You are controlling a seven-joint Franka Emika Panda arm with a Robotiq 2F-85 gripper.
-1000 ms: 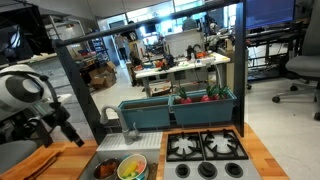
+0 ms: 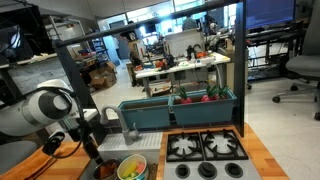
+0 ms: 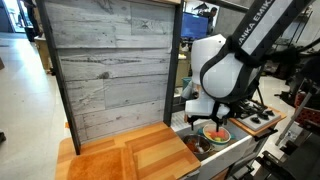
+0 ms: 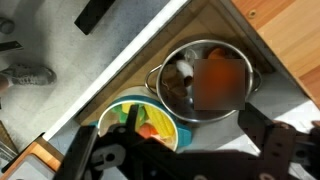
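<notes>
Below my gripper, the wrist view shows a steel pot with two handles, holding pale and reddish-brown pieces. A plain brown square patch hides part of its contents; I cannot tell what lies there. Beside the pot, a white and blue colander holds green, yellow and red vegetable-like pieces, partly covered by a finger. The fingers stand wide apart, open, with nothing held between them. In exterior view 1 the gripper hangs just left of the colander, above the sink area.
A stove top with knobs lies to the right. Behind the sink runs a blue shelf, with red items in its right part. A faucet rises near the arm. An orange cloth lies on the wooden counter.
In exterior view 1 the arm has swung right and the gripper has come down, from over the wooden counter to the sink's left edge. The colander has not moved.
</notes>
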